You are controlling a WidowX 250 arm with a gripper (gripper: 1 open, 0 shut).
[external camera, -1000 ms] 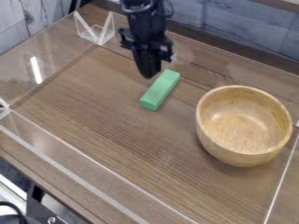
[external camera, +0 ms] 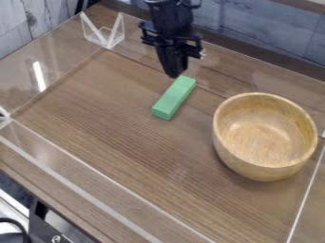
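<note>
The black gripper hangs over the back middle of the wooden table, shut, with nothing showing between its fingers. Below it, a little toward the front, a green rectangular block lies flat on the table. A large light-wooden bowl sits to the right of the block.
A white wire object shows at the left edge, and cables run at the lower left corner. The front and left middle of the table are clear.
The gripper has moved up and back, away from the front of the table. The block and bowl have not moved.
</note>
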